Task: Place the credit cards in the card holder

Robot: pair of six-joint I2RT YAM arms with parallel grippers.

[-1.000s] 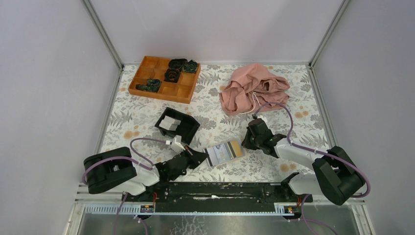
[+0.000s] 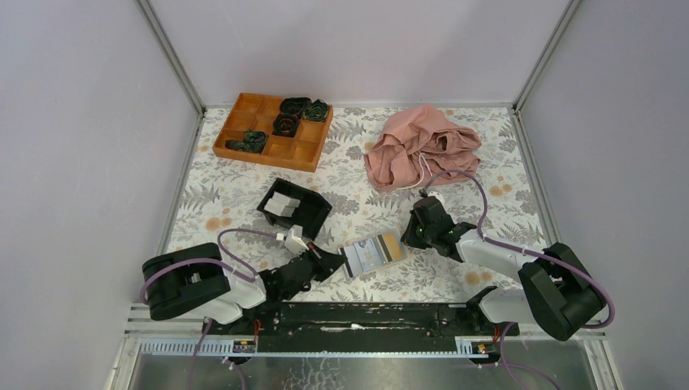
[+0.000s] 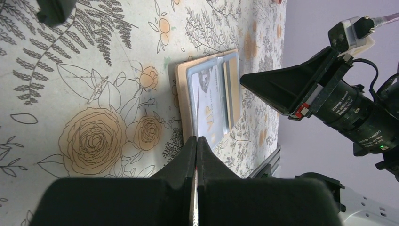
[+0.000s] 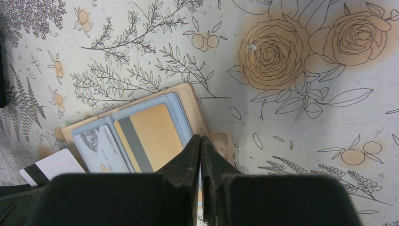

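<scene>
The open card holder (image 2: 372,253) lies on the table between my two grippers, with a white card (image 3: 207,103) and a yellow card (image 4: 149,134) in its pockets. Another white card (image 4: 54,167) shows at the lower left of the right wrist view. My left gripper is shut at the holder's left end, holding a thin white card between its fingertips. My right gripper has its fingertips close together at the holder's right edge; whether it grips that edge is unclear.
A black box (image 2: 313,213) with white items stands behind the left arm. A wooden tray (image 2: 292,153) with dark coils and a heap of pink cloth (image 2: 418,142) lie at the back.
</scene>
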